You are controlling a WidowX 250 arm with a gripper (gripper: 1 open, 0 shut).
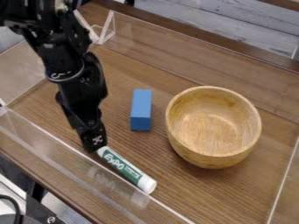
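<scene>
My black gripper (91, 133) reaches down from the upper left to just above the upper-left end of a green and white tube (126, 171), which lies diagonally on the wooden table (222, 197). The fingers stand open at the tube's upper-left end; whether they touch it I cannot tell.
A blue block (142, 109) lies upright in the picture right of the gripper. A large tan bowl (211, 127) sits further right. Clear rails or edges run along the lower left, with a cable at the bottom-left corner. The table's back is mostly clear.
</scene>
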